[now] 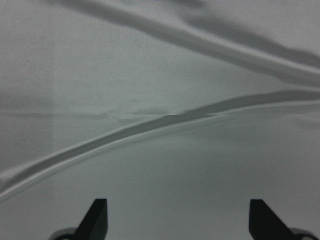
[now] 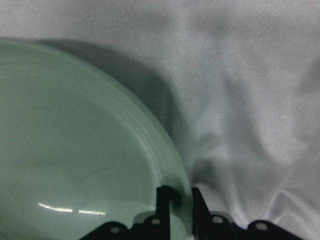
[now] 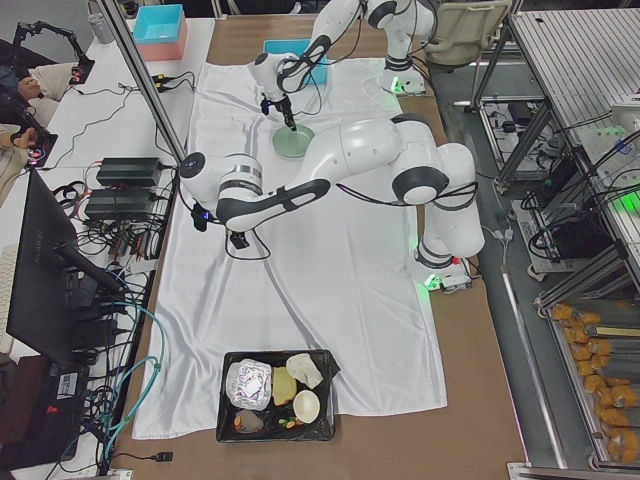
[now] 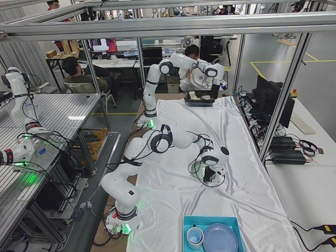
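A green plate (image 3: 293, 142) lies on the white cloth (image 3: 300, 300). My right gripper has one finger inside the plate's rim and one outside, at the rim in the right wrist view; whether it is squeezed on the rim is hard to tell. My left gripper is open over bare, creased cloth, with nothing between its fingers.
A black tray (image 3: 276, 395) with foil container, sponge, bowl and small items sits at one end of the cloth. A blue bin (image 4: 212, 223) with a mug and a blue plate stands at the other. The cloth between is mostly clear.
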